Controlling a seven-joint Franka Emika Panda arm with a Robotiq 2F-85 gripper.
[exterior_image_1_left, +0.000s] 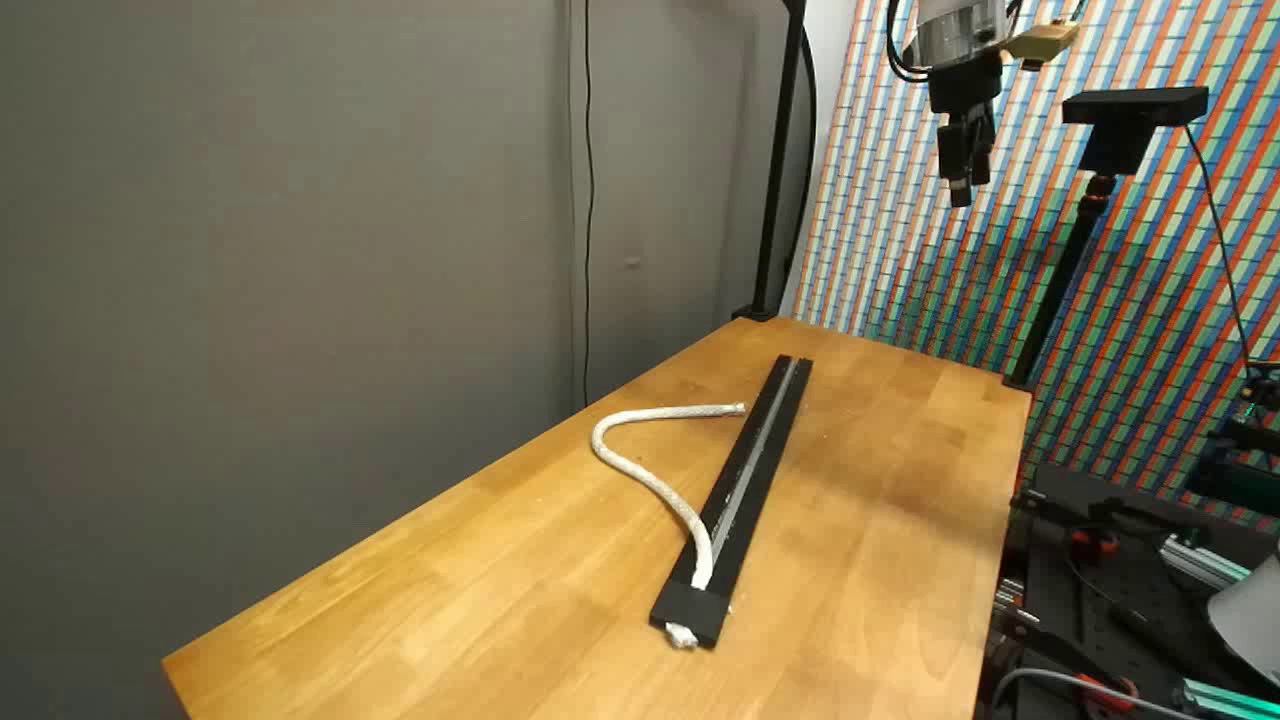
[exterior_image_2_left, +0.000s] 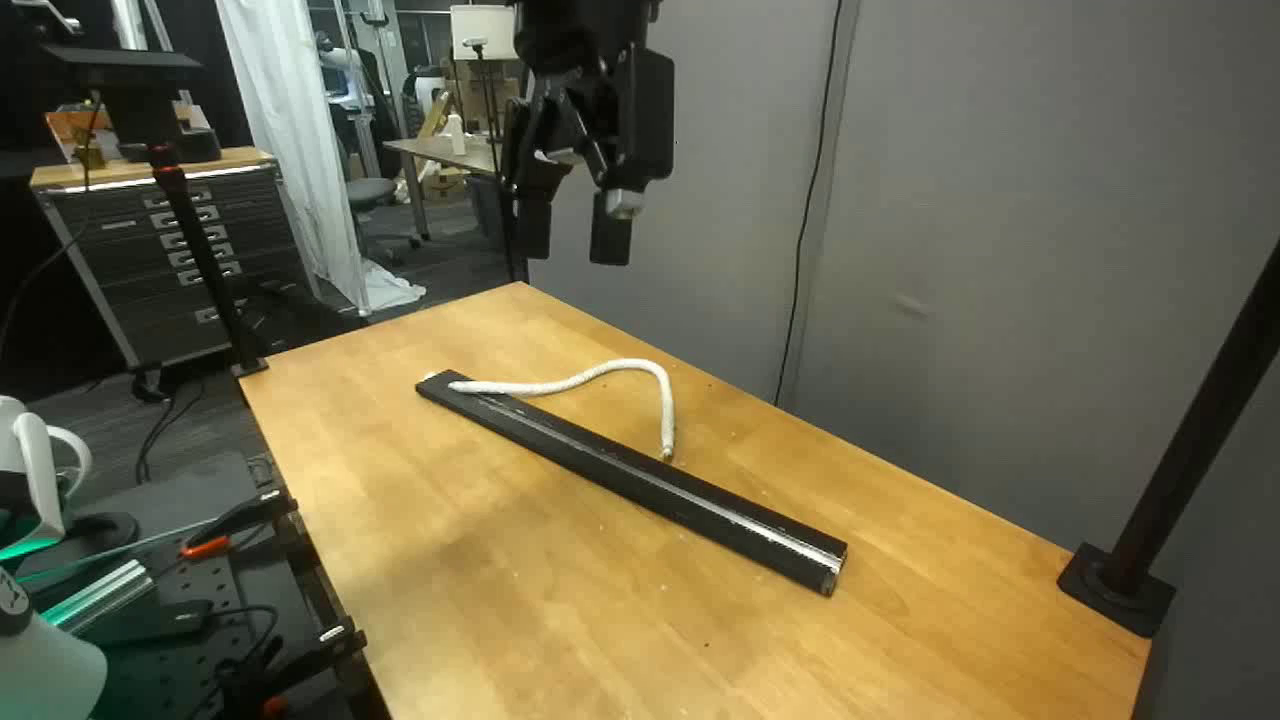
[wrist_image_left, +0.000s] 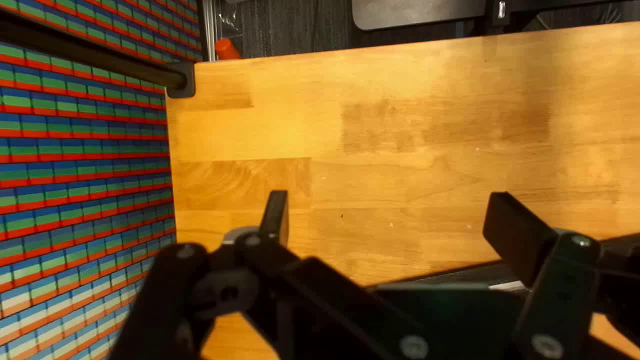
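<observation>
A white rope (exterior_image_1_left: 649, 478) lies on the wooden table, one end tucked under the black end block of a long black channel (exterior_image_1_left: 743, 480). From there it curves off the channel onto the bare wood, and its free end rests close beside the channel's long side. In the second exterior view the rope (exterior_image_2_left: 663, 402) bends on the wall side of the channel (exterior_image_2_left: 672, 494). High above the table hangs my gripper (exterior_image_2_left: 572, 246), open and empty. Its fingers stand wide apart in the wrist view, where the gripper partly hides the channel (wrist_image_left: 462, 277); no rope shows there.
Black posts (exterior_image_1_left: 774, 180) (exterior_image_1_left: 1062, 282) rise from the table's corners. The wooden tabletop (exterior_image_2_left: 540, 600) is otherwise clear. Tools and clamps (exterior_image_2_left: 258, 564) sit on a lower dark bench past one edge. A grey wall borders the other side.
</observation>
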